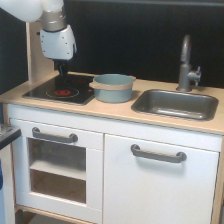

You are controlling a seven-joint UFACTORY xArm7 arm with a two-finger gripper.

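My gripper (63, 72), dark below a white arm, hangs over the back of the black cooktop (50, 88) at the left. Its fingertips are too small and dark to show whether they are apart or together, and nothing can be made out between them. To its right stands a blue-grey pot (114, 91) with tan handles, upright beside the cooktop and apart from the gripper.
A metal sink (176, 104) with a grey faucet (187, 68) takes up the right of the wooden counter. Below are a white oven door (60, 137) with a window and a white cupboard door (158, 185), both closed. A dark wall rises behind.
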